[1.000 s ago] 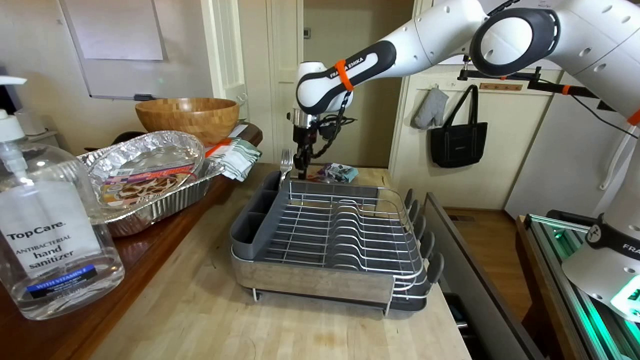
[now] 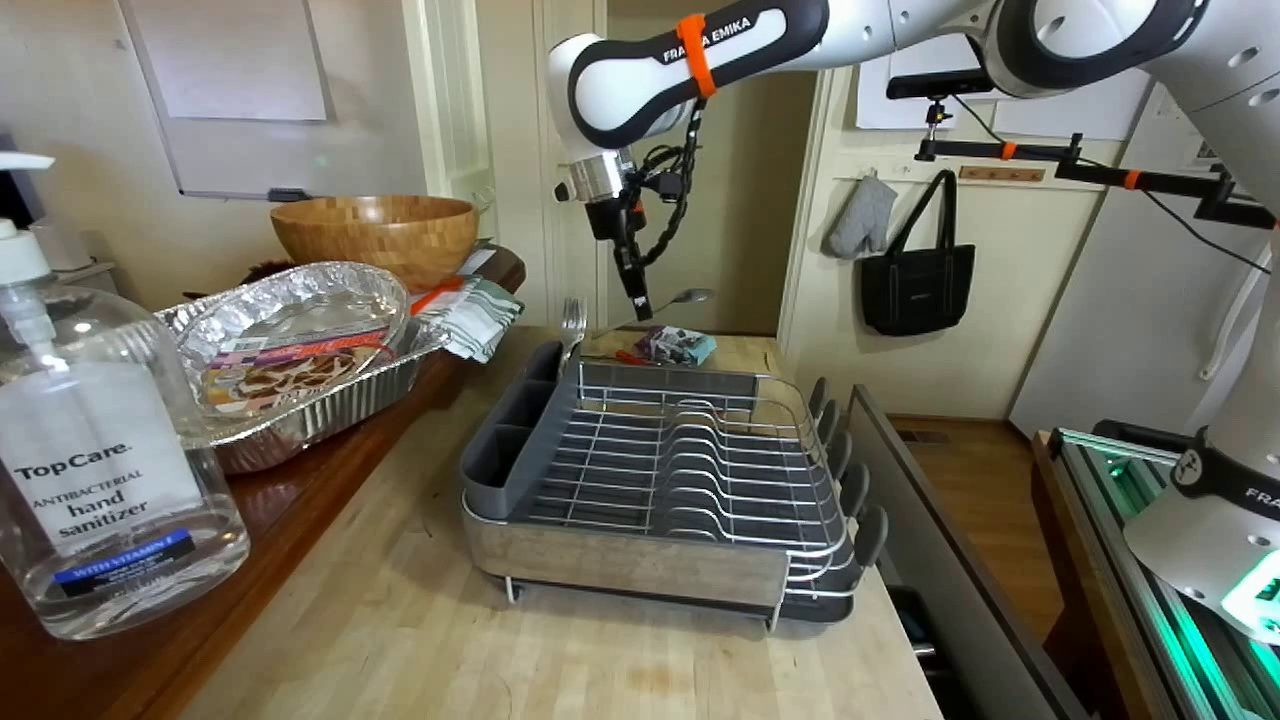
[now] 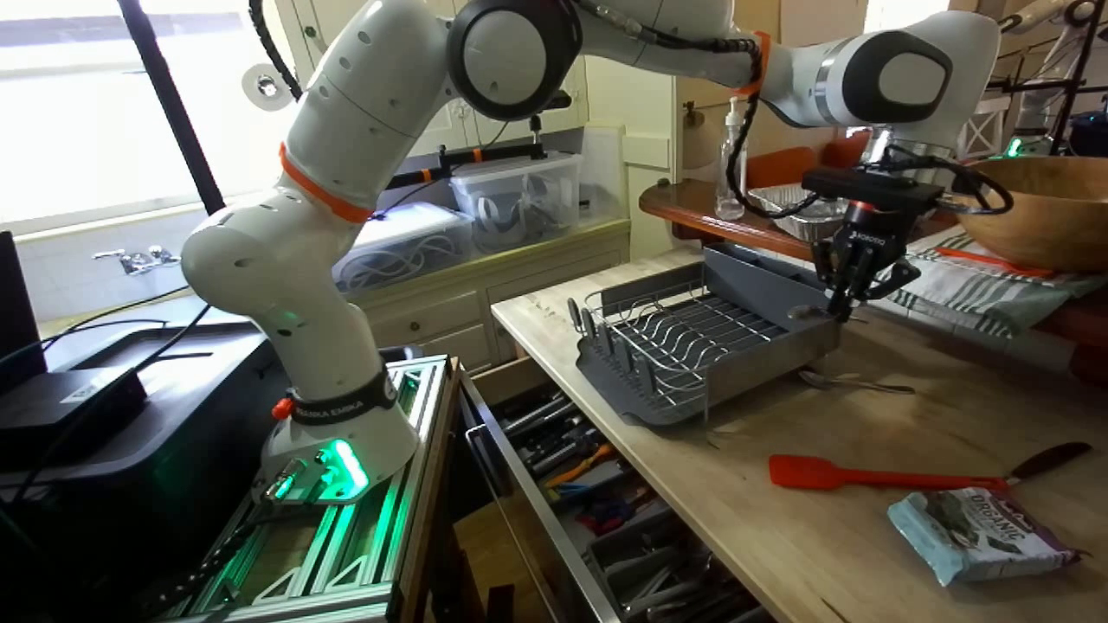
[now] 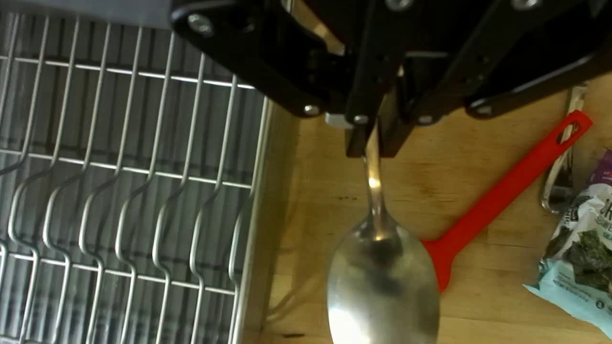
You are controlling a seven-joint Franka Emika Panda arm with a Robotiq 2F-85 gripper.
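Observation:
A metal spoon (image 4: 383, 281) is pinched by its handle in my gripper, its bowl reaching out toward the bottom of the wrist view. In exterior view 1 the spoon (image 2: 691, 295) hangs in the air, above and behind the far side of the dish rack (image 2: 630, 576), with the gripper (image 2: 643, 314) at its handle. The grey wire rack (image 4: 132, 166) fills the left of the wrist view. A fork (image 2: 573, 322) stands upright in the far section of the rack's cutlery holder (image 2: 489, 462).
On the counter beside the rack lie a red spatula (image 3: 883, 476), a snack packet (image 3: 982, 535) and a metal utensil (image 3: 857, 384). An open drawer (image 3: 592, 488) of utensils runs below the counter edge. A wooden bowl (image 2: 374, 238) and foil trays (image 2: 288, 414) sit on the raised ledge.
My gripper has risen and shifted slightly right in exterior view 1. The spoon now shows clear of the counter in the gripper. The rack and fork have stayed put.

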